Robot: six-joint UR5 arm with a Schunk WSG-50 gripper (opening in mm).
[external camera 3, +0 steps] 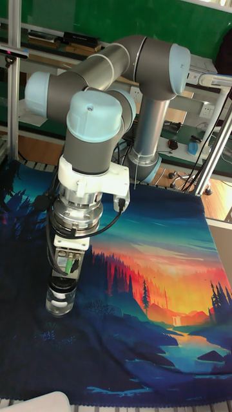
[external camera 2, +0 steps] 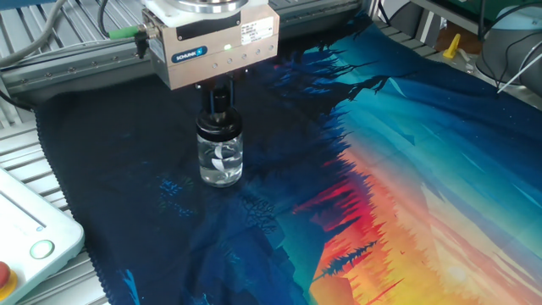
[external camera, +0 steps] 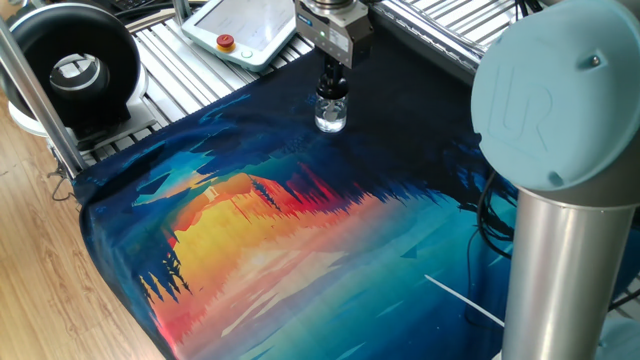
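A clear glass jar with a black lid is upright at the dark part of the printed cloth. White pieces show inside its clear contents. My gripper points straight down at the jar, its dark fingers meeting the top of the lid. Black on black hides how the fingertips sit there, so their grip cannot be made out. The same jar appears below the gripper body in exterior view 1, and at lower left in exterior view 3. Whether its base touches the cloth is unclear.
The cloth, with its sunset landscape, covers the table and is otherwise clear around the jar. A teach pendant with a red stop button lies at the back edge. A thin white cable crosses the cloth near the arm's column.
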